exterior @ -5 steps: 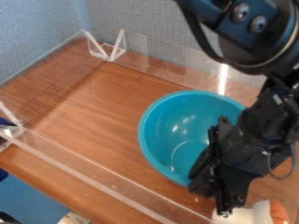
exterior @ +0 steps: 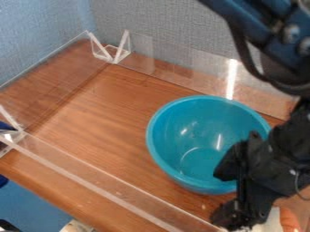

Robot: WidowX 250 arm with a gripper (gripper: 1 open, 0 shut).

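The black gripper (exterior: 248, 195) is at the right, beside and partly in front of a turquoise bowl (exterior: 176, 140), reaching down at the bowl's lower right. Below it, at the bottom edge, a white object with an orange end (exterior: 285, 219) is partly hidden by the gripper. Whether the fingers hold anything or how far apart they stand is unclear.
A wooden tabletop (exterior: 97, 118) has clear room to the left and back of the bowl. Clear plastic walls with white corner brackets (exterior: 107, 50) edge it. A blue area lies off the front left.
The arm and gripper have shifted right and slightly down, uncovering more of the bowl and covering more of the white-and-orange object.
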